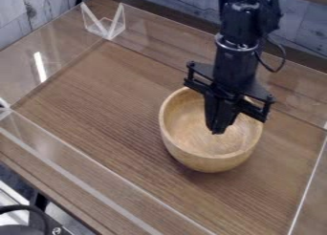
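Observation:
A beige round bowl [205, 148] stands on the wooden table [90, 143], right of centre. My dark gripper [225, 110] hangs over the bowl's back part, its tips pointing down toward the inside. I cannot tell whether it is open or shut. Whether anything is between its fingers, or whether it touches the bowl, is unclear.
A clear, V-shaped plastic piece [106, 19] is at the back upper left. A dark wall edge runs along the back. The left and front of the table are clear.

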